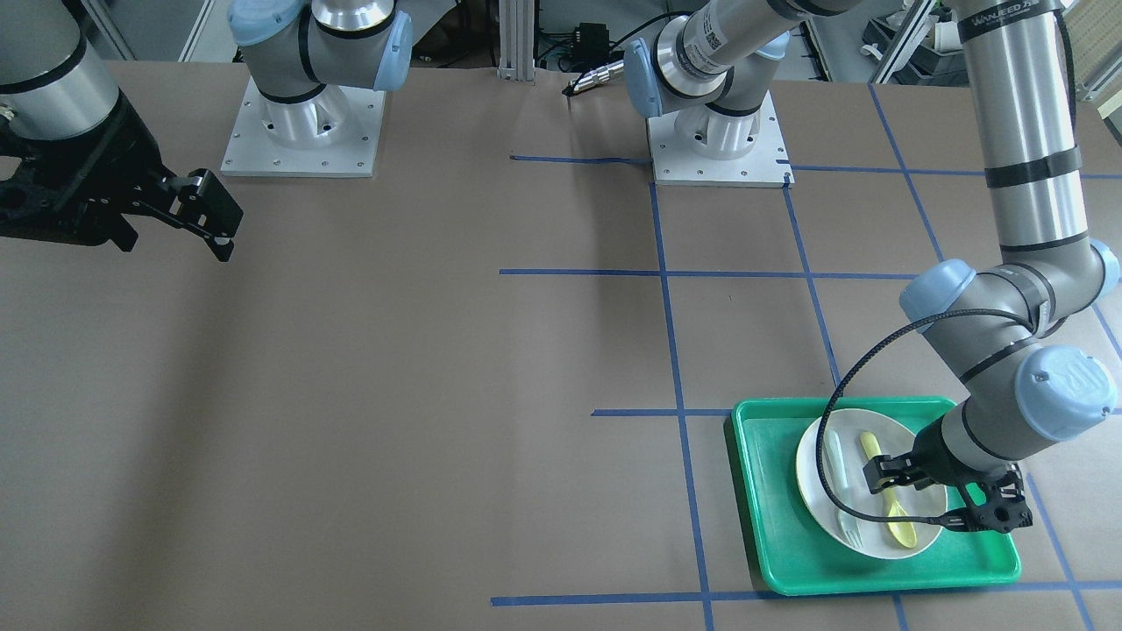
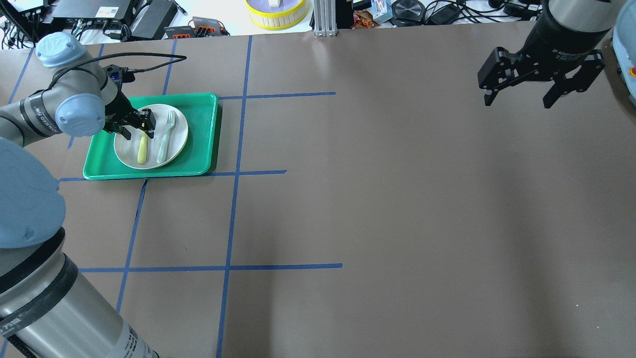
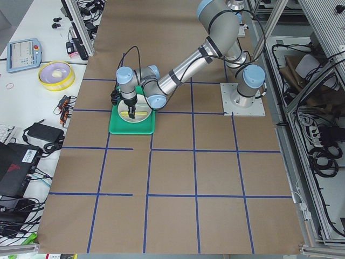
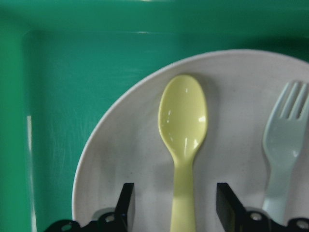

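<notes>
A yellow spoon (image 4: pixel 183 130) and a pale mint fork (image 4: pixel 285 150) lie on a white plate (image 4: pixel 125 154), which sits in a green tray (image 1: pixel 768 557). In the left wrist view my open gripper is low over the plate, one finger each side of the spoon's handle, with gaps to it; the fork lies to the right of the fingers. In the front and top views the gripper's body partly covers plate and cutlery.
A second black gripper (image 2: pixel 539 77) hangs at the opposite side of the table. The same two arms stand on base plates at the back. The table's middle, marked with blue tape lines, is clear.
</notes>
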